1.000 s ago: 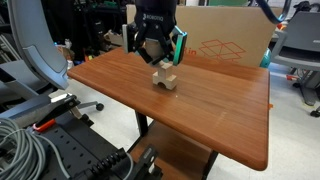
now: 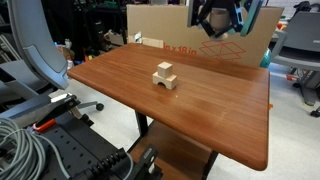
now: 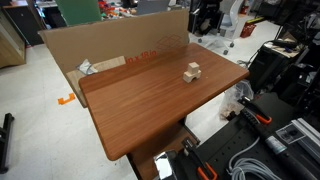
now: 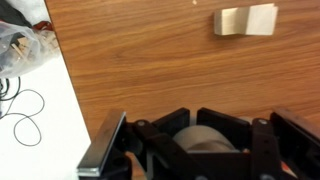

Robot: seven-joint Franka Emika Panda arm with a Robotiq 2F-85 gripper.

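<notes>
My gripper (image 2: 221, 28) hangs high above the table's back right part, shut on a rounded pale object (image 4: 203, 139). In the wrist view that object sits between the dark fingers, its lower part cut off by the frame edge. Two pale wooden blocks stay stacked on the table: a small cube (image 2: 165, 67) rests on an arch-shaped block (image 2: 164, 80). The same stack shows from above at the wrist view's top right, with the upper block (image 4: 261, 19) apart from my gripper. Exterior view 2 does not clearly show the gripper.
The brown table (image 2: 215, 105) is bare to the right of the stack. A cardboard panel (image 3: 120, 45) stands along its back edge. In the wrist view, a clear bag (image 4: 27, 48) and a thin cable (image 4: 28, 112) lie off the table's edge.
From close around the stack, my gripper has risen and moved right across the table, carrying the pale object. The two stacked blocks have stayed in place.
</notes>
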